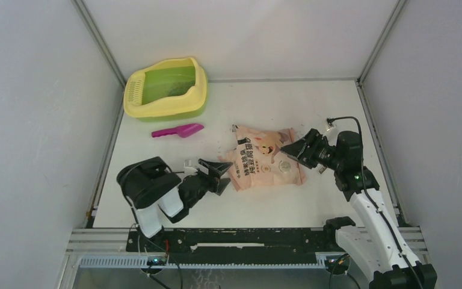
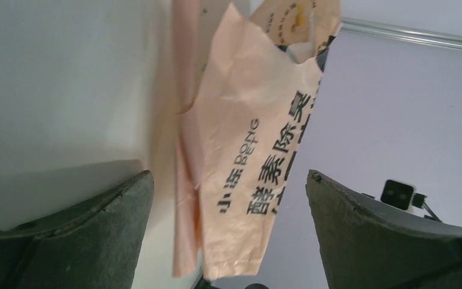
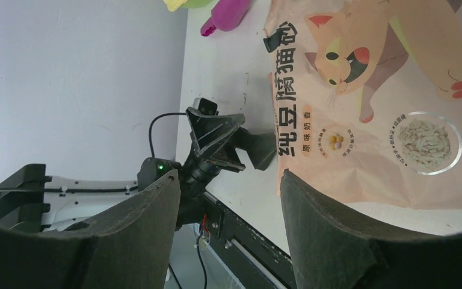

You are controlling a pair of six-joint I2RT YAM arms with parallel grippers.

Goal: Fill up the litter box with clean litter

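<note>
A pink bag of cat litter (image 1: 267,158) with a printed cat lies flat at mid-table in the top view. Close against its left edge, my left gripper (image 1: 225,175) stands open. In the left wrist view the bag's side (image 2: 246,144) rises between the widely parted fingers, with no grip on it. My right gripper (image 1: 289,153) is open over the bag's right part; in the right wrist view the bag's printed face (image 3: 367,120) lies beyond its fingers (image 3: 328,229). The yellow-green litter box (image 1: 167,111) stands at the back left.
A magenta scoop (image 1: 177,130) lies in front of the litter box. Walls enclose the table (image 1: 264,96) at the back and sides. Bare table shows behind the bag and along the front.
</note>
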